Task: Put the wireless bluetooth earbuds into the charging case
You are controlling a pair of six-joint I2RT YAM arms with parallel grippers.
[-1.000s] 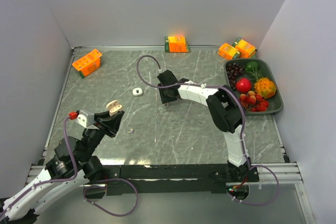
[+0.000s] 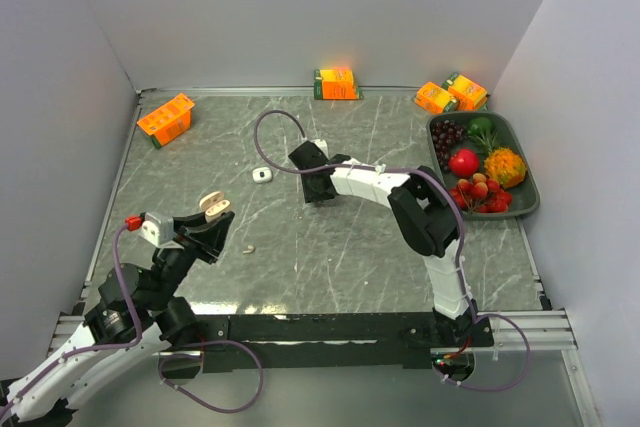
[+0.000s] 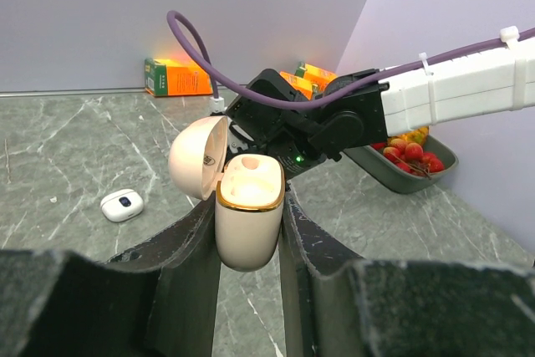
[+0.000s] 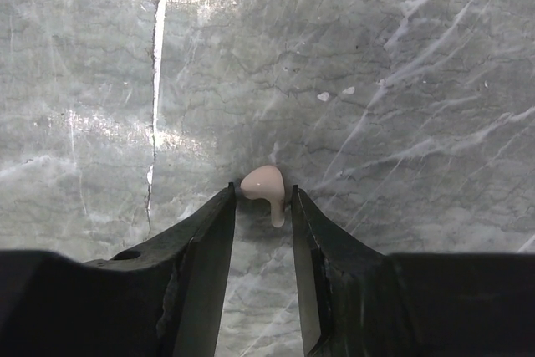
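My left gripper is shut on the open cream charging case (image 3: 249,215), held upright with its lid tilted back, seen also in the top view (image 2: 216,205). My right gripper is open and low over the marble table, its fingertips either side of a pale pink earbud (image 4: 263,181) lying there. A second small earbud (image 2: 249,249) lies on the table to the right of the left gripper in the top view.
A white case-like object (image 3: 122,205) lies mid-table. Orange cartons (image 2: 336,84) stand along the back and left. A tray of fruit (image 2: 530,187) sits at the right. The front middle is clear.
My right gripper has moved a little left and toward the front of the table in the top view. The left gripper and case have stayed put.
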